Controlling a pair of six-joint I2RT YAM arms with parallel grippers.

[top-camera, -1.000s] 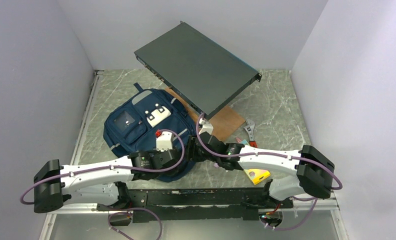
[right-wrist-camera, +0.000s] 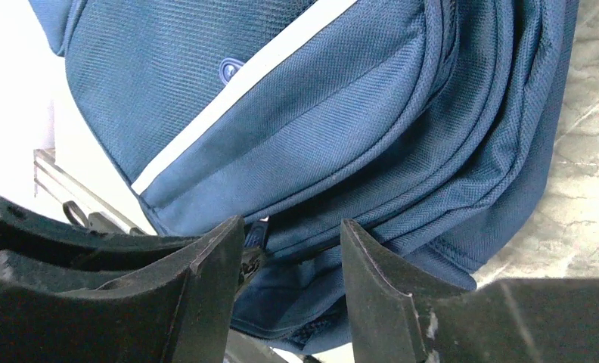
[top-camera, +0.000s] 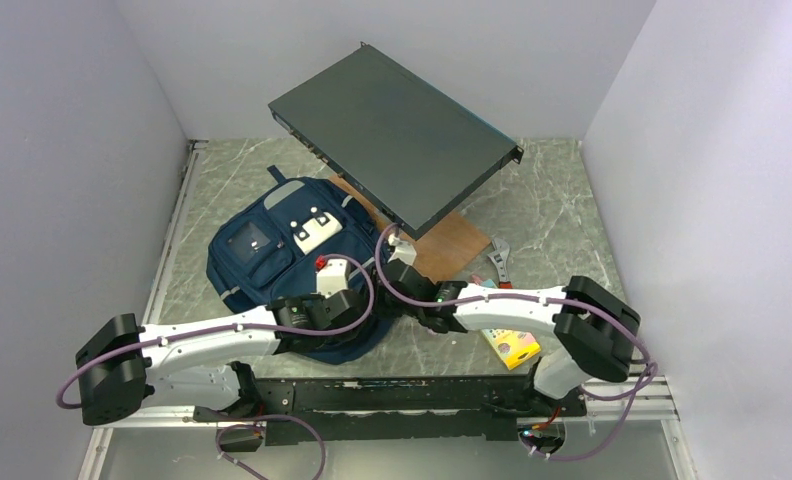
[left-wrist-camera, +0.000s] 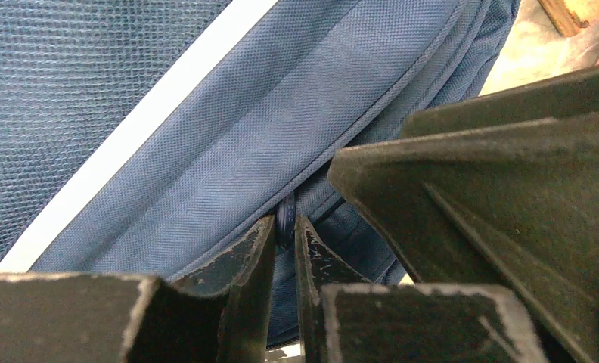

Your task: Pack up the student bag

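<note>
The navy backpack point(top-camera: 272, 250) lies on the marble table at left, both grippers over its lower front. In the left wrist view my left gripper has its fingertips close around a small dark zipper pull point(left-wrist-camera: 286, 208) under a fold of fabric; whether it is gripped is unclear. The right wrist view shows my right gripper open above the zipper seam, the left gripper's dark body just beside it.
A dark flat metal unit point(top-camera: 392, 130) sits over a wooden board point(top-camera: 452, 240). An adjustable wrench point(top-camera: 502, 265) and a yellow pack point(top-camera: 512, 345) lie at right. Walls bound three sides.
The right arm has shifted slightly left and up in the top view. The left gripper has moved slightly right since about a second ago.
</note>
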